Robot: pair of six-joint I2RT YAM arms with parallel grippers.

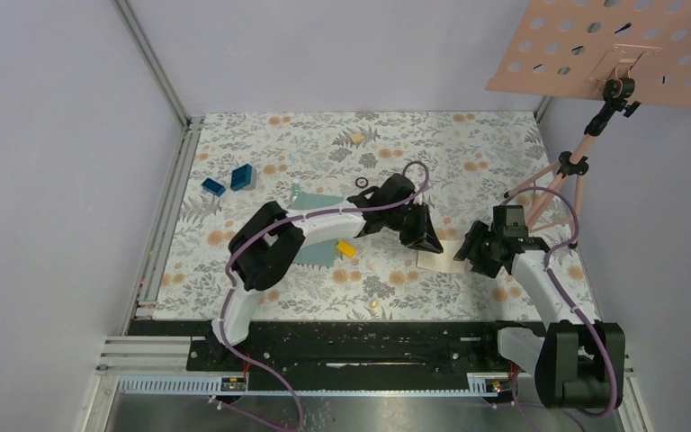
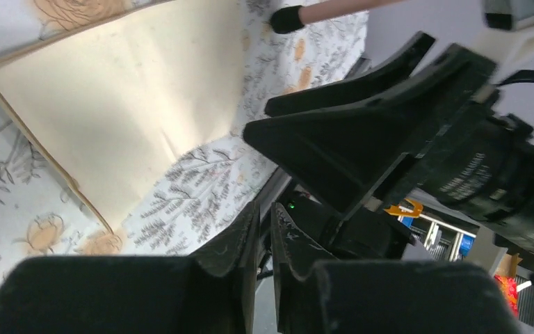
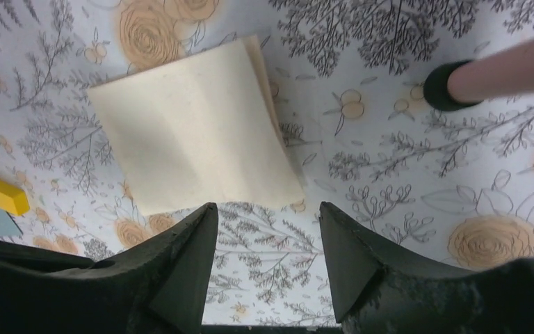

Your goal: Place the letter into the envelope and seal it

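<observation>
A cream folded paper (image 1: 439, 261) lies flat on the flowered tabletop, right of centre; whether it is envelope, letter or both cannot be told. In the right wrist view a second layer peeks out along one side of the cream paper (image 3: 195, 129). My left gripper (image 1: 435, 247) is over its left part from above, shut, with nothing showing between its fingertips in the left wrist view. By the paper's right side is my right gripper (image 1: 464, 256). Its fingers (image 3: 193, 257) stand wide apart, and nothing is between them.
Left of the paper lies a teal sheet (image 1: 315, 256), partly under my left arm, with a yellow block (image 1: 346, 248) at its edge. Two blue containers (image 1: 243, 177) stand at the far left. A pink tripod (image 1: 549, 200) rises on the right. The back middle is mostly clear.
</observation>
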